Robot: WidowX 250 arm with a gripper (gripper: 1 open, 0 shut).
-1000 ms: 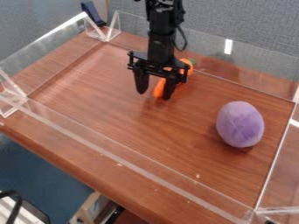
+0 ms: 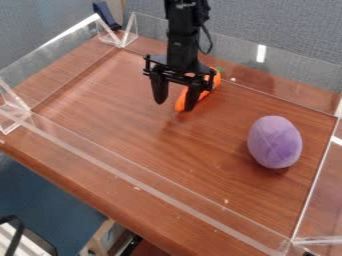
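Note:
My black gripper (image 2: 175,92) hangs low over the wooden table in the upper middle, its two fingers pointing down and spread apart. An orange, elongated object (image 2: 203,91) lies just behind and beside the right finger, partly hidden by it; I cannot tell whether they touch. A purple egg-shaped object (image 2: 274,142) sits on the table at the right, clear of the gripper.
Clear plastic walls (image 2: 266,62) border the wooden table (image 2: 107,130) along its edges. The left and front middle of the surface are bare. A blue-grey floor shows beyond the near left edge.
Over the last second the orange object has stayed in place, and the gripper has moved very little. The purple object has not moved.

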